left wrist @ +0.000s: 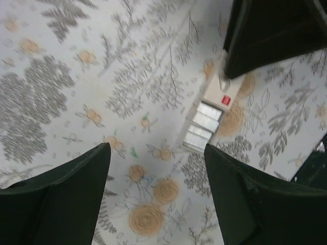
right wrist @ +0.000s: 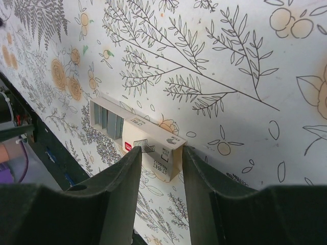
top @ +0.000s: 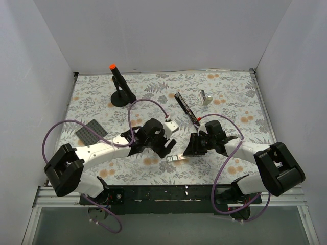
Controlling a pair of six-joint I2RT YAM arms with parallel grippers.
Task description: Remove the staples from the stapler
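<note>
A small pale box (right wrist: 153, 148) with a red label and grey strips of staples showing at one open end lies on the patterned mat. My right gripper is at its near end, fingertips touching or very close to it; whether it grips is unclear. My left gripper stands open over bare mat left of the box in the top view, nothing between its fingers. The long dark stapler (top: 184, 104) lies open farther back on the mat.
A black stand with an orange-tipped bar (top: 122, 84) is at the back left. A grey pad (top: 91, 131) lies at the left, and a small pale block (top: 205, 98) at the back right.
</note>
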